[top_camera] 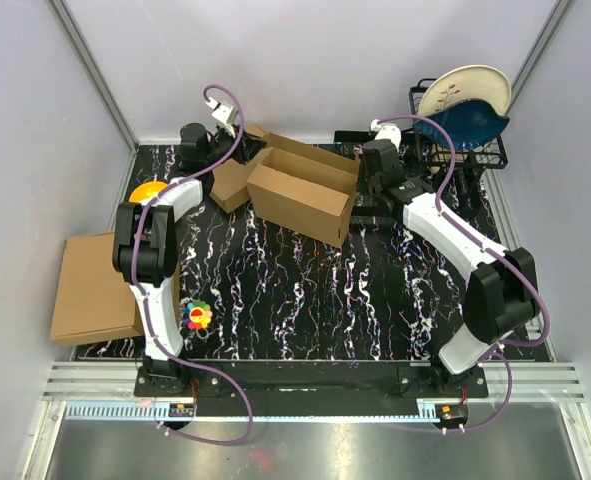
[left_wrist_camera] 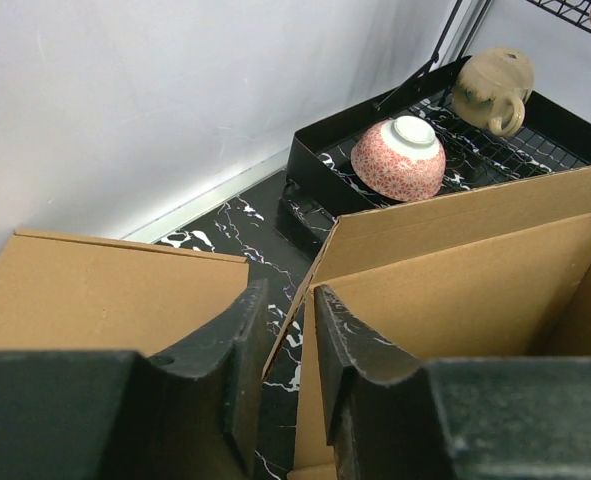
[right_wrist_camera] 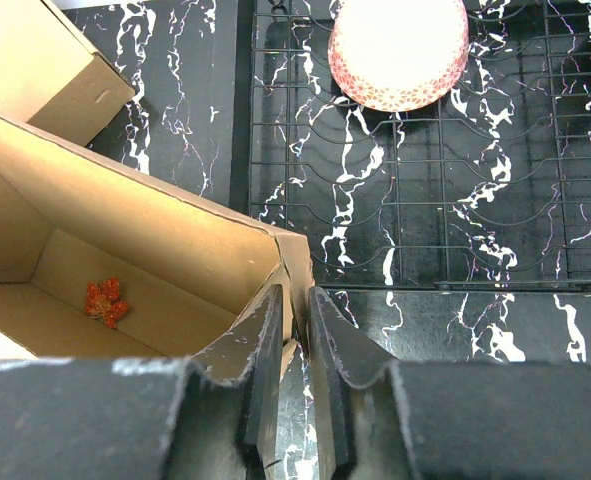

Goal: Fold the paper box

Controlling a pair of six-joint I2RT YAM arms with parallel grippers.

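Observation:
The brown paper box (top_camera: 300, 205) stands open-topped at the back middle of the counter. My left gripper (top_camera: 254, 147) is at its left end. In the left wrist view a slanting cardboard edge (left_wrist_camera: 288, 320) lies between that gripper's fingers, with a visible gap on its left. My right gripper (top_camera: 363, 163) is at the box's right end. Its fingers (right_wrist_camera: 322, 325) stand close on either side of the box's corner edge (right_wrist_camera: 293, 262) in the right wrist view; whether they press on it cannot be told. A small red-orange thing (right_wrist_camera: 106, 303) lies on the box's floor.
A second cardboard box (top_camera: 231, 182) sits close behind the left end, and another (top_camera: 97, 290) lies at the far left. The dish rack (top_camera: 490, 155) stands at the back right, with an upturned bowl (left_wrist_camera: 400, 160). Dark counter in front is mostly clear.

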